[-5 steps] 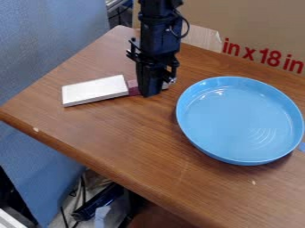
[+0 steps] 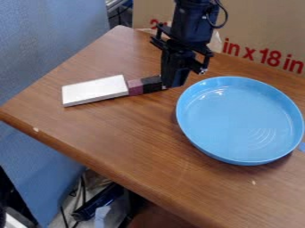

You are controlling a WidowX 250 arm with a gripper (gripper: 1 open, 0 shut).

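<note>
The black robot gripper (image 2: 174, 69) hangs over the wooden table, at the right end of a flat object with a white slab (image 2: 95, 91) and a short dark pink-and-black part (image 2: 139, 86). Whether its fingers are open or shut, or touch that part, I cannot tell. A round blue plate (image 2: 238, 119) lies to the right, just beside the gripper.
A cardboard box (image 2: 265, 40) with red print stands behind the table. Bare tabletop (image 2: 131, 142) fills the front and left. The table's left edge drops toward a blue surface and loose items below.
My gripper has moved right and up, uncovering more of the dark end of the flat object. The slab and plate look unmoved.
</note>
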